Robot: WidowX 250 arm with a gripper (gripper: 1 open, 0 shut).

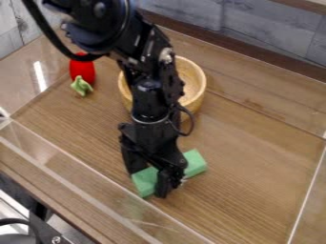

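The black gripper is low over the wooden table, directly on top of a flat green object. The green object shows on both sides of the fingers, and its middle is hidden by them. I cannot tell from this view how far the fingers are open or whether they grip it.
A tan bowl sits behind the arm. A red object and a small green item lie at the upper left. The right side of the table is clear.
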